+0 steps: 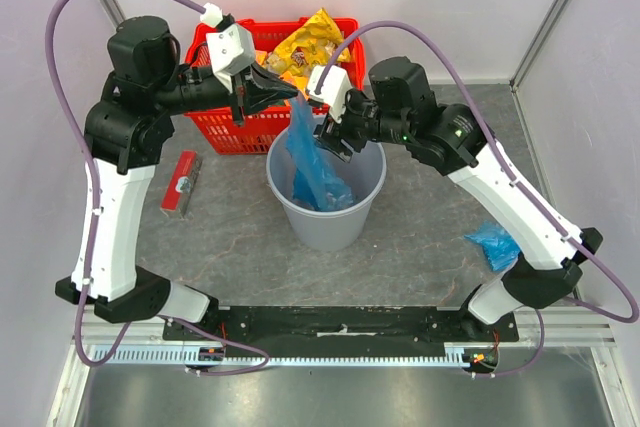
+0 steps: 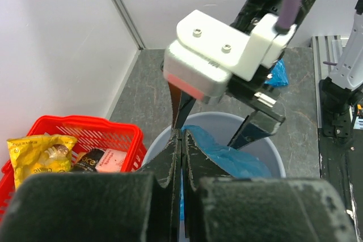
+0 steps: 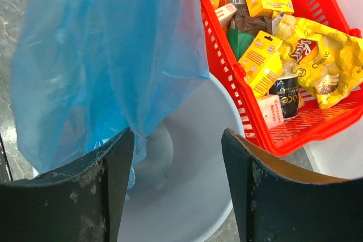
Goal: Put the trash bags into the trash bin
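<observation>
A blue trash bag (image 1: 312, 162) hangs down into the grey trash bin (image 1: 330, 230), its top edge pinched in my left gripper (image 1: 297, 94). In the left wrist view the left fingertips (image 2: 177, 140) meet at the bag's edge. My right gripper is open at the bin's right side in the top view, close to the bag (image 3: 113, 60) but with no film clearly between its fingers. A second blue bag (image 1: 494, 244) lies crumpled on the floor at the right.
A red basket (image 1: 240, 134) full of snack packs stands behind the bin. A red box (image 1: 180, 184) lies on the floor to the left. Grey floor (image 1: 430, 217) is clear between the bin and the second bag.
</observation>
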